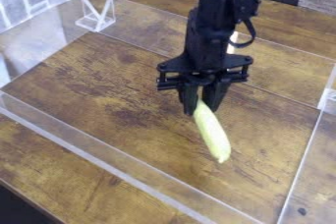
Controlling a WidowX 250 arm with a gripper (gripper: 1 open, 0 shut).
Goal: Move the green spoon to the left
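Note:
The pale yellow-green toy vegetable (211, 134) is at the middle right of the camera view, its free end pointing toward the front of the table. My black gripper (202, 102) is above its far end and shut on it. The gripper body hides that gripped end. Whether the toy vegetable's near end touches the wood or hangs just over it, I cannot tell.
Bare wooden table (98, 90) lies to the left of the toy vegetable. A clear wall (118, 171) runs along the front left, and another clear edge (302, 154) stands at the right. A white bracket (96, 17) is at the back left.

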